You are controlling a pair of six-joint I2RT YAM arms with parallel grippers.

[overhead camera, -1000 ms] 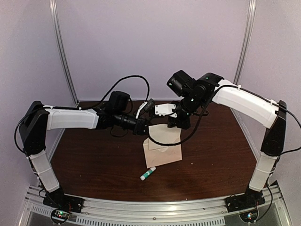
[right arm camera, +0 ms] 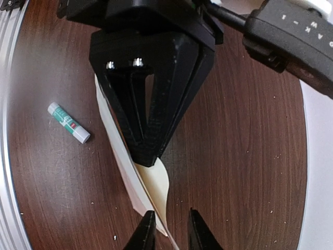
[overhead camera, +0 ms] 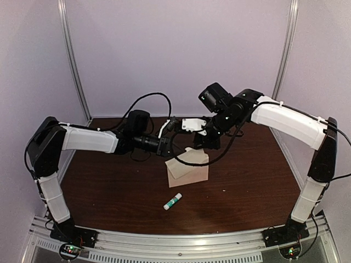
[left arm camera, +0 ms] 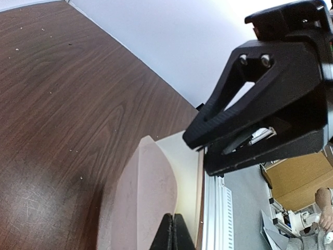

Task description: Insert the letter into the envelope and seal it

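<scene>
The pinkish envelope (overhead camera: 186, 178) and cream letter (overhead camera: 184, 159) are raised together beneath both wrists in the top view, the letter overlapping the envelope. In the left wrist view, my left gripper is shut on the paper's edge, with the pink envelope (left arm camera: 143, 198) and cream sheet (left arm camera: 179, 156) side by side. My right gripper is part open around the paper's edge, seen nearly edge-on in the right wrist view; whether it touches is unclear. A glue stick (overhead camera: 172, 201) lies on the table in front.
The dark wooden table (overhead camera: 109, 186) is clear to left, right and front apart from the glue stick and small specks. Both arms meet over the middle, close together, with cables looping over the paper. Pale walls and metal rails border the table.
The envelope's lower edge has risen toward the back and away from the glue stick, and the papers' outline has narrowed. Both arms have shifted slightly.
</scene>
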